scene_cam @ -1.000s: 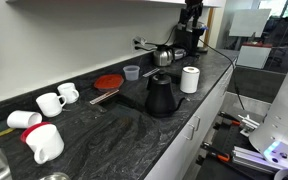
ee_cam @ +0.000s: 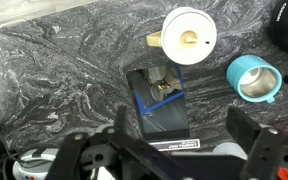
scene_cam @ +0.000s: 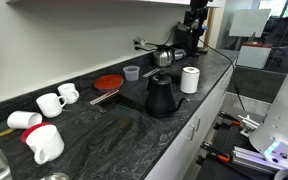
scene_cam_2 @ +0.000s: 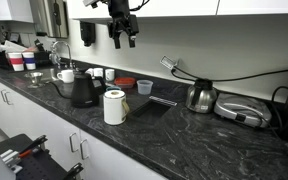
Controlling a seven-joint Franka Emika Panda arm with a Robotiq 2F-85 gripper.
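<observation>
High above the counter [scene_cam_2: 199, 128], my gripper [scene_cam_2: 124, 43] hangs open, with nothing between its fingers. It also shows at the upper right as the dark gripper [scene_cam: 195, 22] in the first exterior view. From the wrist, the open gripper looks down on a dark tray [ee_cam: 164, 122] holding some small items that are hard to make out. A white lidded canister [ee_cam: 189, 36] stands beside the tray; the second exterior view shows the same canister [scene_cam_2: 115, 107] upright. Near it is a teal-rimmed container [ee_cam: 252, 78].
A black kettle [scene_cam: 161, 96] stands near the canister. A red-lidded container [scene_cam: 109, 82], a clear tub [scene_cam: 131, 73] and white mugs [scene_cam: 50, 104] line the counter. A steel kettle [scene_cam_2: 201, 96] and a toaster [scene_cam_2: 241, 109] stand near the wall. Bare counter lies along the front.
Over the last second my gripper has shifted slightly down and right in the first exterior view. The counter objects look unmoved.
</observation>
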